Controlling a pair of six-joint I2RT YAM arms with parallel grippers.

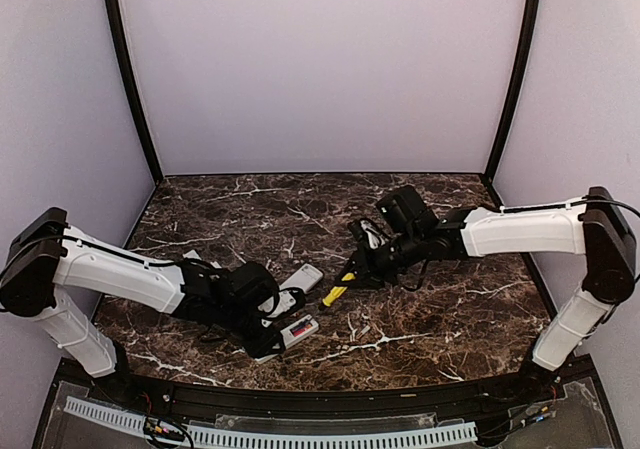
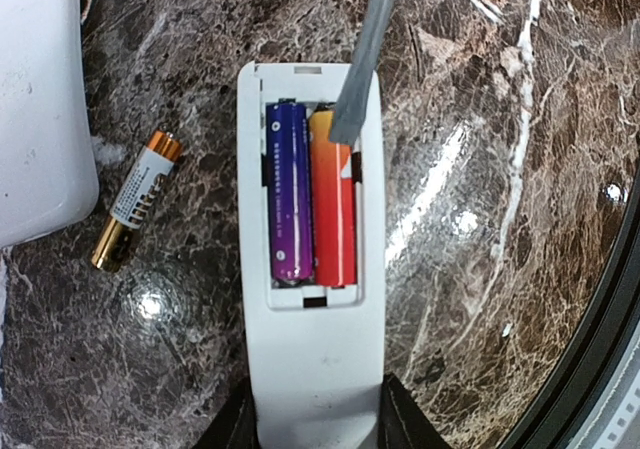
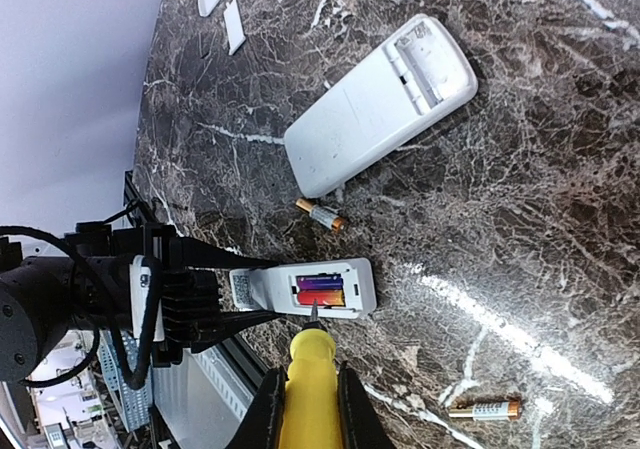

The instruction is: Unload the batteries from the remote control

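A white remote [image 2: 313,354] lies with its battery bay open, holding a purple battery [image 2: 290,189] and a red-orange battery [image 2: 333,219]. My left gripper is shut on the remote's lower end. My right gripper is shut on a yellow-handled screwdriver [image 3: 310,389]. In the left wrist view its grey flat tip [image 2: 349,119] is over the top of the red-orange battery; whether it touches cannot be told.
A larger white device [image 3: 370,104] lies behind the remote. Loose batteries [image 2: 135,199] [image 3: 485,409] lie on either side. Small white pieces [image 3: 234,26] are farther back. The back of the marble table is otherwise clear.
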